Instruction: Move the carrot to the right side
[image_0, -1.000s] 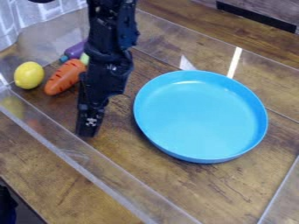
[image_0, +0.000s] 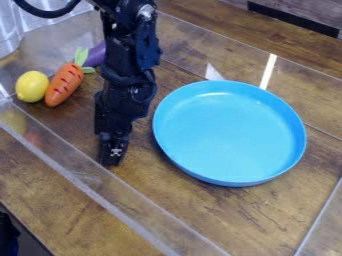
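An orange carrot (image_0: 63, 85) lies on the wooden table at the upper left, its green top (image_0: 86, 69) pointing up and right. My black gripper (image_0: 111, 153) reaches down to the right of the carrot and nearer the camera, apart from it. The fingertips are low by the table surface, dark and crowded together, so how far they are spread is unclear. No object shows at them.
A yellow lemon-like item (image_0: 32, 86) sits just left of the carrot. Behind it is a purple item (image_0: 95, 55), partly hidden by the arm. A large blue plate (image_0: 229, 133) fills the centre right. Bare table lies at the front.
The gripper moved right and slightly down. The plate has stayed put, but the carrot has shifted, and the lemon-like item slightly too.
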